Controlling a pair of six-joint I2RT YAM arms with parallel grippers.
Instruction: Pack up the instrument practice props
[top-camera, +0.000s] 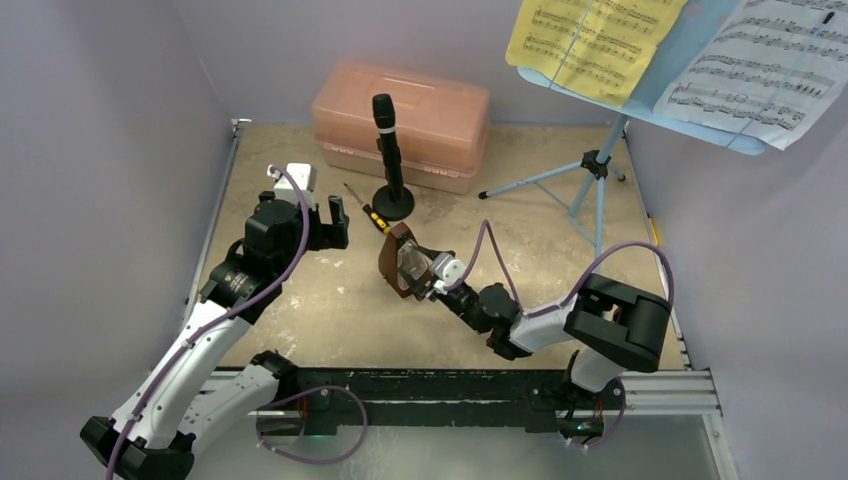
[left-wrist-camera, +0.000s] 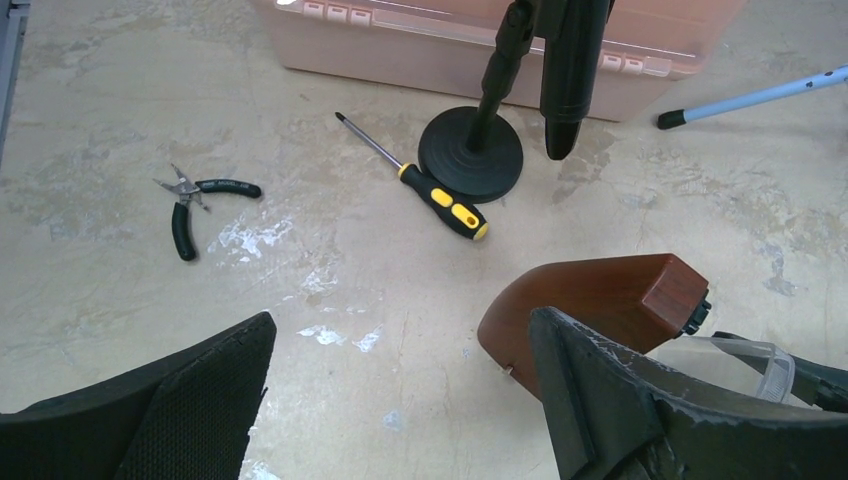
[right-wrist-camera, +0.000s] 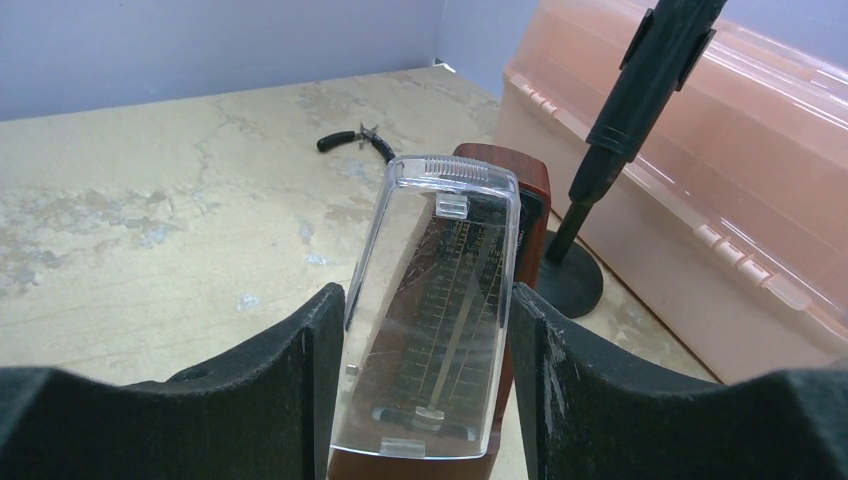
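A brown wooden metronome (top-camera: 392, 262) stands upright in the middle of the table, its scale and pendulum visible in the right wrist view. My right gripper is shut on the clear plastic cover (right-wrist-camera: 425, 300), which sits in front of the metronome's face; whether it touches the body I cannot tell. To the left of the metronome, above the table, my left gripper (top-camera: 337, 228) is open, nothing between its fingers. In the left wrist view the metronome (left-wrist-camera: 610, 295) lies partly behind one of its fingers (left-wrist-camera: 610, 400).
Behind stands a closed pink case (top-camera: 400, 115), with a microphone on a stand (top-camera: 392, 170) before it. A screwdriver (left-wrist-camera: 430, 195) and pliers (left-wrist-camera: 190, 205) lie on the table. At right rises a blue music stand (top-camera: 597, 175) with sheets. The front left surface is clear.
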